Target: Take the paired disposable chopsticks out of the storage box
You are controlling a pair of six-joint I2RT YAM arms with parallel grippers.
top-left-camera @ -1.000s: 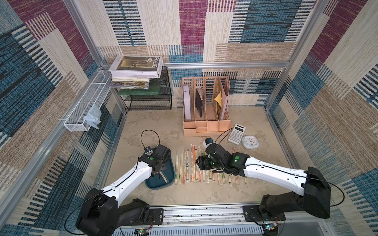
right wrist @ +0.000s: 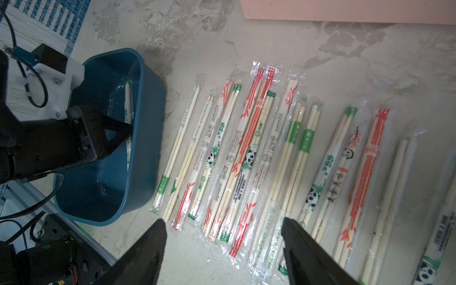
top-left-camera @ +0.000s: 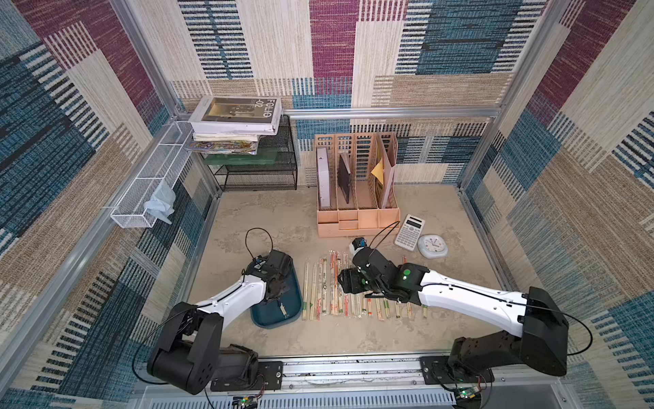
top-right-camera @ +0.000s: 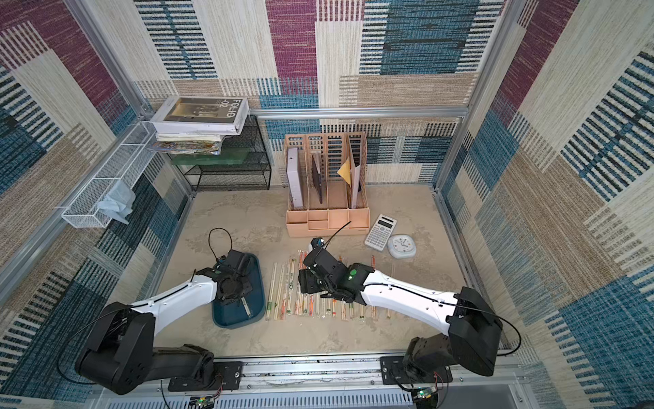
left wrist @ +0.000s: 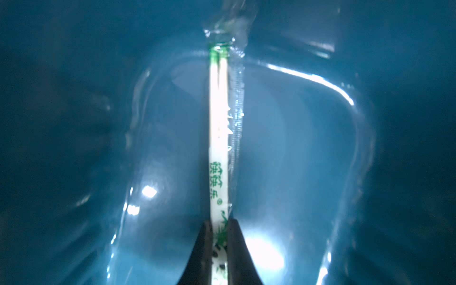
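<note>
My left gripper is down inside the blue storage box (right wrist: 145, 142), its fingertips on either side of a wrapped pair of white chopsticks (left wrist: 219, 142) with green printing, close against it; whether they grip it is unclear. My right gripper is part open above the many wrapped chopstick pairs (right wrist: 212, 147) laid in a row on the table to the right of the box, with nothing seen held between its fingers.
A pink file organiser (top-left-camera: 354, 221) stands behind the chopsticks, with a calculator (top-left-camera: 409, 231) and clock (top-left-camera: 432, 246) to its right. A black rack with magazines (top-left-camera: 231, 116) is at the back left.
Over the last second my left arm has shifted slightly at the box, its forearm changing angle. My right arm has moved slightly; the chopsticks on the table look unchanged.
</note>
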